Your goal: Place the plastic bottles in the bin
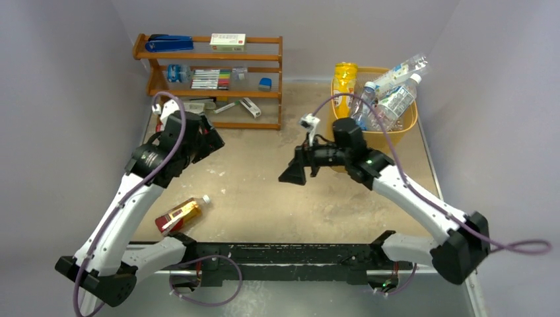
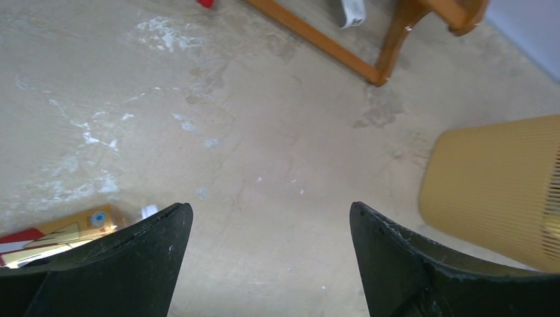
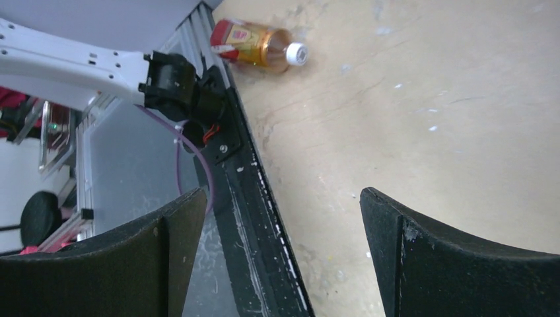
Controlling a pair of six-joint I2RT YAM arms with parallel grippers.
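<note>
An orange-brown plastic bottle (image 1: pixel 183 214) with a white cap lies on its side at the table's front left, also seen in the right wrist view (image 3: pixel 254 46). A yellow basket (image 1: pixel 389 135) at the back right holds a yellow bottle (image 1: pixel 345 86) and several clear bottles (image 1: pixel 396 99). My left gripper hangs raised over the left of the table, its fingers apart, nothing between them. My right gripper is over the middle, left of the basket, also open and empty. A red-capped bottle by the shelf is mostly behind my left arm in the top view.
A wooden shelf (image 1: pixel 251 56) at the back left holds boxes, pens and small items. Grey walls enclose both sides. The middle of the table is clear.
</note>
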